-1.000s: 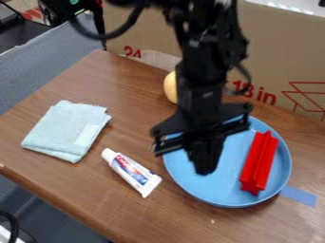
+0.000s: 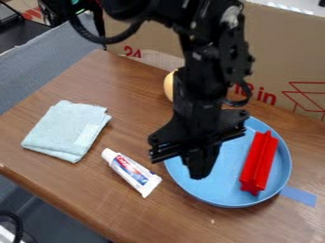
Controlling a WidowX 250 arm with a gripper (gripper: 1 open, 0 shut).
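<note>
My gripper (image 2: 199,163) is black and hangs over the left half of a light blue plate (image 2: 230,193), its fingertips pointing down and close together, with nothing visible between them. A red elongated object (image 2: 259,163) lies on the right side of the plate. To the left of the plate a white toothpaste tube (image 2: 131,173) lies on the wooden table. A folded pale cloth (image 2: 65,130) is at the left. A yellow rounded object (image 2: 169,85) is partly hidden behind the arm.
A cardboard box (image 2: 286,71) stands along the back of the wooden table (image 2: 108,220). Blue tape (image 2: 297,196) is stuck right of the plate. The table's left edge drops to a grey floor area. The table's middle left, between cloth and box, is clear.
The objects on the table have not moved.
</note>
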